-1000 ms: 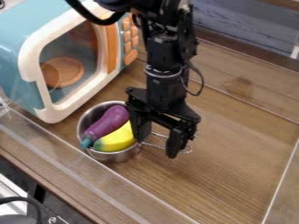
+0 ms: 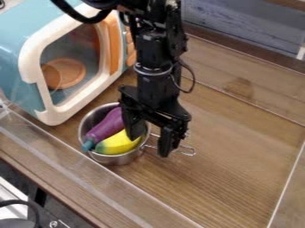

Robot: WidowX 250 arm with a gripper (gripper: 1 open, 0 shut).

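Observation:
A steel pot (image 2: 123,158) with a wire handle holds a purple eggplant (image 2: 103,130) and a yellow banana (image 2: 116,144). My black gripper (image 2: 150,139) hangs open over the right side of the pot, its lower parts partly covering the pot and the banana's upper end. Whether either finger touches the banana cannot be told.
A blue and white toy microwave (image 2: 34,67) with an orange bowl (image 2: 62,73) inside stands at the upper left. The wooden counter (image 2: 233,169) is clear to the right. The counter's front edge runs along the lower left.
My gripper has shifted slightly to the left over the pot. The pot and the things in it look unmoved.

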